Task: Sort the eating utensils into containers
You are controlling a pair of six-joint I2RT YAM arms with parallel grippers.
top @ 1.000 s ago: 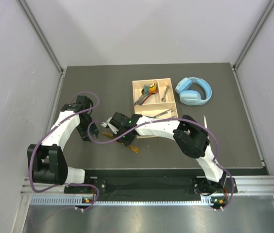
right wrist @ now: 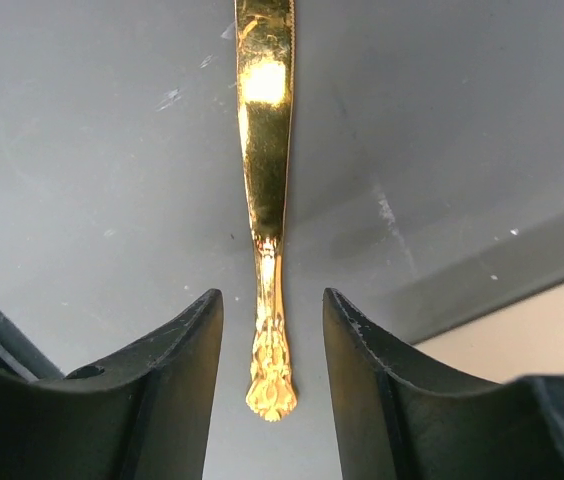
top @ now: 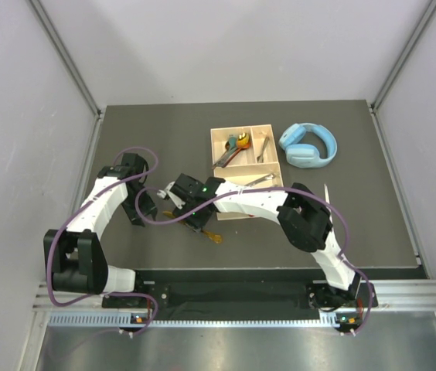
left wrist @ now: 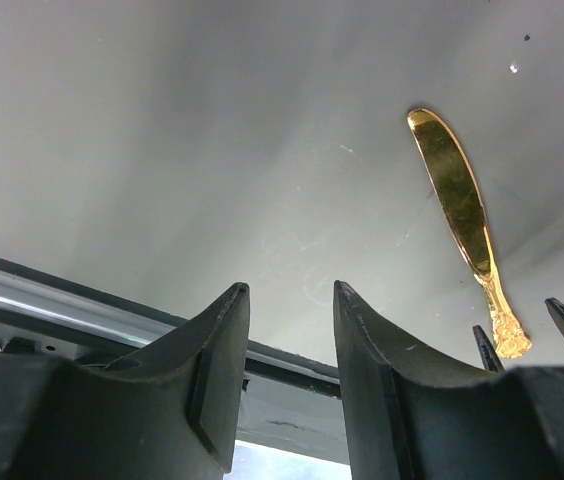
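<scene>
A gold knife [top: 214,237] lies on the grey table, partly hidden under my right gripper [top: 195,220]. In the right wrist view its ornate handle [right wrist: 268,330] runs between the open fingers of that gripper, with nothing gripped. The left wrist view shows the whole knife [left wrist: 452,190] to the right of my open, empty left gripper. A divided wooden container [top: 226,134] holds several spoons and other utensils in its upper compartments and a silver utensil [top: 260,179] lower down.
Blue headphones [top: 304,154] lie right of the container. A pale utensil [top: 326,191] lies at the right, partly behind the right arm. The table's back left and far right are clear.
The right arm has shifted very slightly over the knife. The left arm, knife and container look unchanged.
</scene>
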